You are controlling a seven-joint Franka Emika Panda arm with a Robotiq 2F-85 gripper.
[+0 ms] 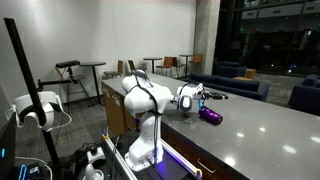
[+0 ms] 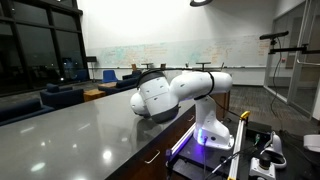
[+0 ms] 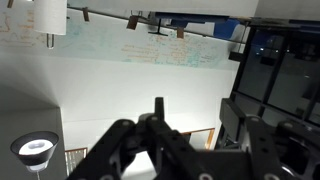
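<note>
A purple cylinder-shaped object (image 1: 209,115), dark at its near end, lies tilted at the end of my arm in exterior view 1. My gripper (image 1: 201,103) is small there, close beside the purple object, with a bit of blue showing. Whether it touches or grips the object cannot be made out. In the wrist view the dark fingers (image 3: 160,112) stand apart at the bottom, and no purple shows between them. The part low between the fingers is dark and unclear. Exterior view 2 hides the gripper and the object behind the white arm (image 2: 160,100).
The long grey table (image 1: 255,135) is clear toward the right and front. Dark blue sofas (image 1: 230,86) stand beyond it. A whiteboard (image 3: 150,42) fills the upper wrist view. Wooden drawers (image 2: 150,160) run under the table's edge, near the arm's base.
</note>
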